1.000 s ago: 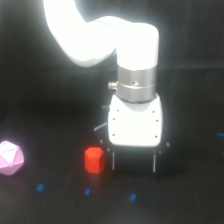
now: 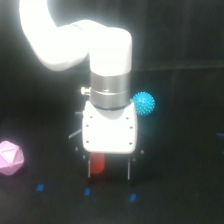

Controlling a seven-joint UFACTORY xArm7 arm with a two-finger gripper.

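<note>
My gripper (image 2: 109, 175) hangs from the white arm over the dark surface. Its two thin fingers stand well apart, so it is open. A small red block (image 2: 97, 164) shows just below the white gripper body, close to the left finger, its upper part hidden by that body. Whether the block is between the fingers or behind them, I cannot tell. To the right of the gripper body is a spiky light-blue ball (image 2: 144, 103), partly covered by it. A pink faceted ball (image 2: 11, 158) lies at the left edge.
Small blue marks (image 2: 87, 191) dot the dark surface in front of the gripper, and another blue mark (image 2: 220, 134) is at the right edge. The right side and the foreground look free.
The arm and gripper have moved left, over the red block, which was in full view before. The light-blue ball has come into sight. The pink ball has stayed put.
</note>
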